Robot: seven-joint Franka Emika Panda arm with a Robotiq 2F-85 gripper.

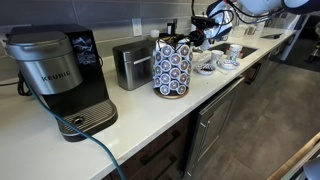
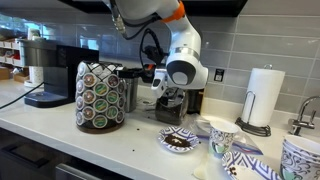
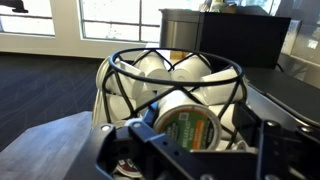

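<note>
A round wire carousel (image 1: 172, 70) full of coffee pods stands on the counter, also plain in exterior view 2 as the pod rack (image 2: 99, 100). My gripper (image 2: 128, 72) reaches in from the right at the rack's upper edge. In the wrist view, a pod (image 3: 186, 131) with a brown and green lid faces the camera, low in the middle. The dark fingers (image 3: 92, 155) of my gripper stand apart on either side of that pod, part open. Contact between fingers and pod cannot be made out.
A Keurig coffee maker (image 1: 70, 80) and a grey lidded bin (image 1: 133, 64) stand left of the rack. On the other side are a patterned plate (image 2: 178, 139), a mug (image 2: 222, 136) and a paper towel roll (image 2: 262, 97). Bare counter (image 1: 150, 115) lies in front of the rack.
</note>
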